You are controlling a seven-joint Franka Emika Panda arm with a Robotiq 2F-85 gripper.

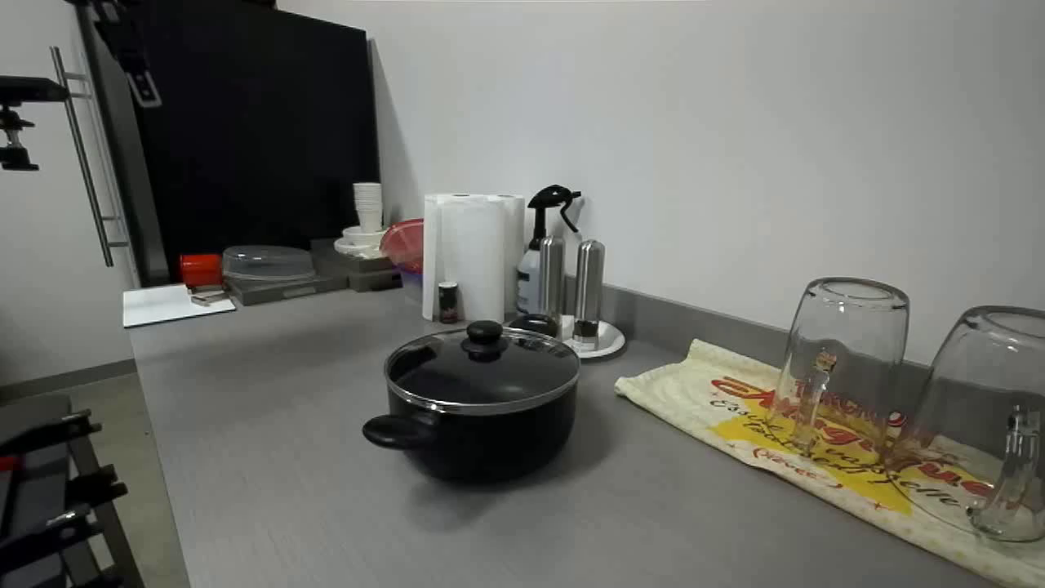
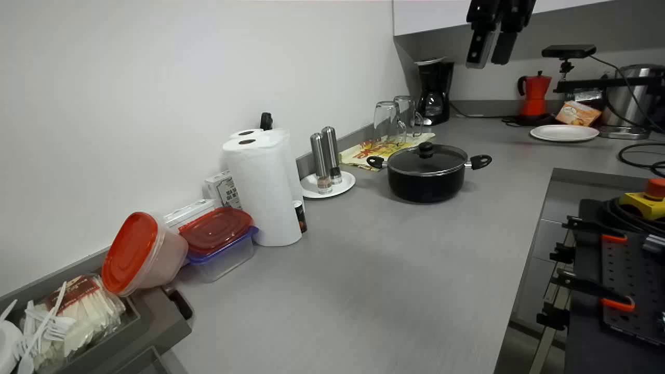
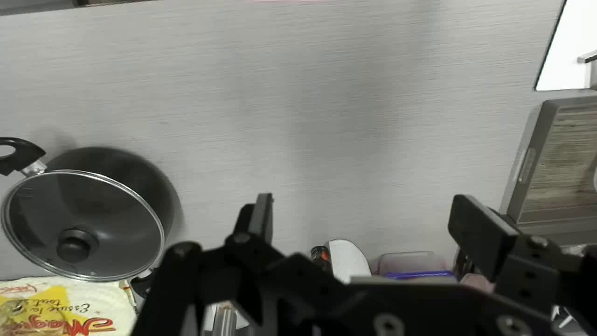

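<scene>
High above the counter hangs my gripper, its two fingers spread wide apart in the wrist view and nothing between them. Exterior view 2 has the gripper (image 2: 490, 60) at the top right, well clear of everything below. Only a dark part of it shows at the top left of exterior view 1. A black pot (image 1: 490, 436) with a glass lid (image 1: 460, 371) on top stands on the grey counter. The lid's black knob (image 2: 425, 149) points up. In the wrist view the pot (image 3: 159, 187) lies left of my fingers.
Paper towel rolls (image 2: 262, 187), two metal mills (image 1: 589, 284) on a plate and plastic containers (image 2: 221, 258) line the wall. Two upturned glass mugs (image 1: 847, 343) rest on a printed cloth (image 1: 686, 387). The middle of the counter (image 2: 386, 293) is bare.
</scene>
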